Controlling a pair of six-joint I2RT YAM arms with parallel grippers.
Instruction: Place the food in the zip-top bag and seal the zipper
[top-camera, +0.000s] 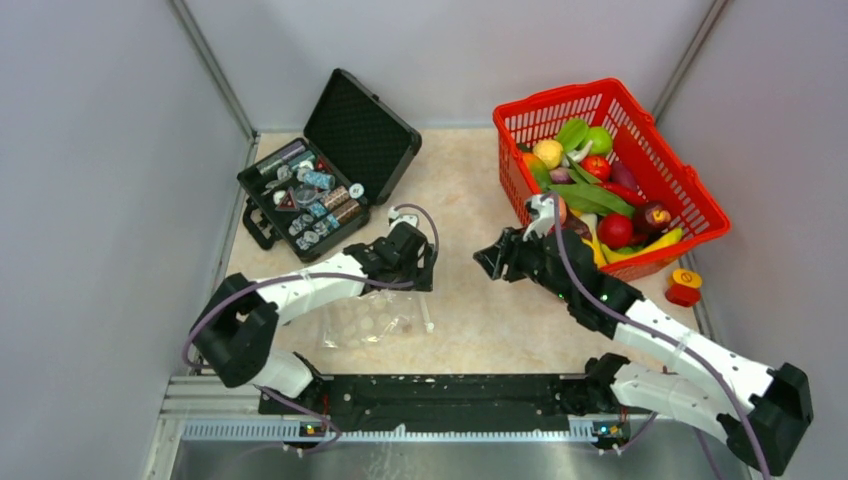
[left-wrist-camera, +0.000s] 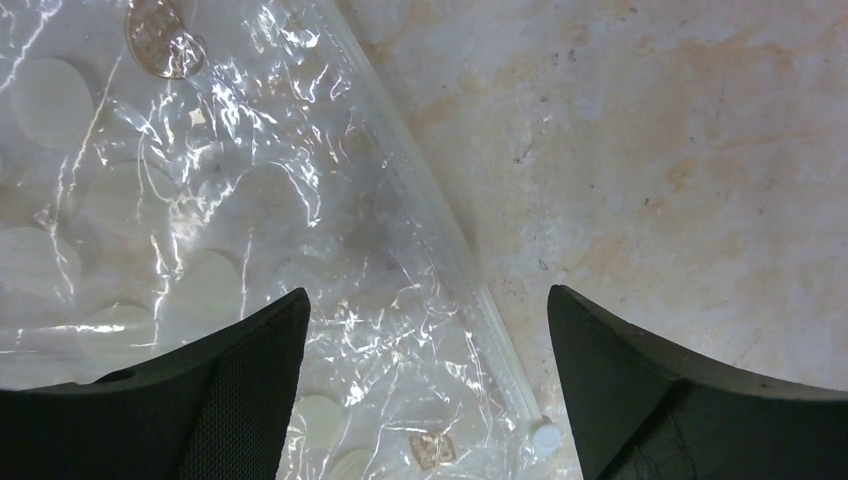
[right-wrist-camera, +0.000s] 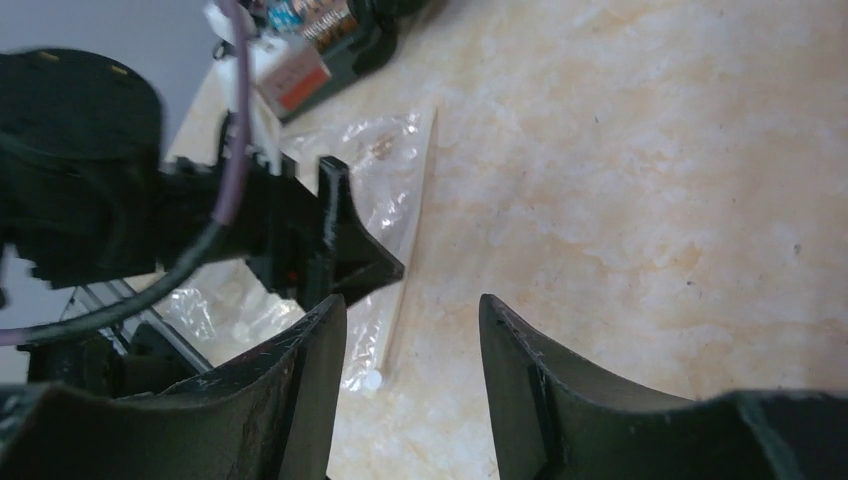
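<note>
A clear zip top bag lies flat on the table, its pale zipper strip running along the right side. My left gripper hovers over that strip; in the left wrist view its fingers stand apart with only bag and table below them. My right gripper is open above the bare table right of the bag, nothing between its fingers. A red basket of food, with leaves, a red tomato, bananas and other produce, stands at the back right.
An open black case of spools sits at the back left. A small red-and-yellow object lies at the right edge. The middle of the table is clear; walls bound both sides.
</note>
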